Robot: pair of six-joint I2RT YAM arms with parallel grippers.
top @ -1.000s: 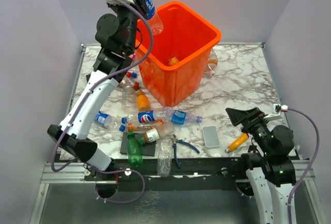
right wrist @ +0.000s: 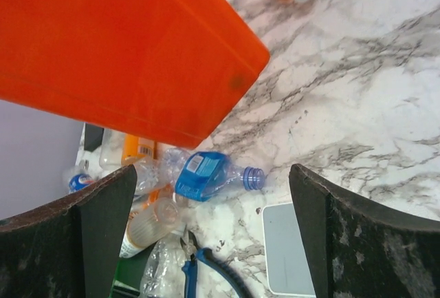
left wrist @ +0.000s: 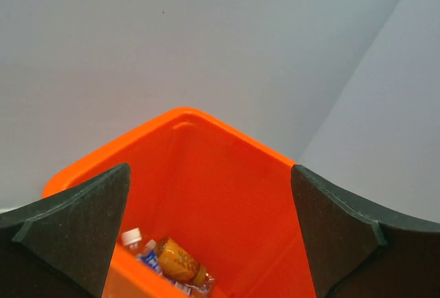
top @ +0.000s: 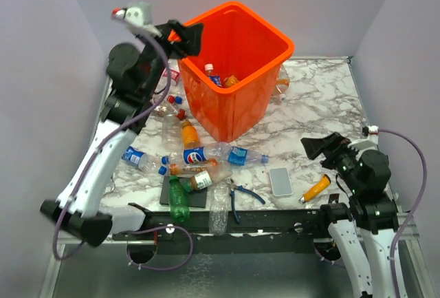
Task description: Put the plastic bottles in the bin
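Observation:
The tall orange bin (top: 242, 112) stands at the back middle of the table. Inside it lie a bottle with a blue label and white cap (top: 212, 75) and an amber bottle (left wrist: 177, 262). My left gripper (top: 192, 38) is open over the bin's left rim, nothing between its fingers. Low on the right, my right gripper (top: 316, 148) is open and empty above bare table. In front of the bin lie several bottles, among them a Pepsi bottle (top: 196, 155), a blue-labelled bottle (top: 246, 156), a green bottle (top: 179, 201) and a clear crushed one (top: 218, 208).
Blue-handled pliers (top: 249, 193), a grey-white flat box (top: 280, 182) and a yellow-orange tool (top: 317, 188) lie at the front. Another bottle (top: 281, 82) lies right of the bin. More bottles, such as an orange one (top: 189, 133), crowd the left. The table's right back is clear.
My left gripper has let go of the blue-labelled bottle it held over the bin, and the bottle now lies inside. That bottle now lies inside. The right arm shifted only slightly.

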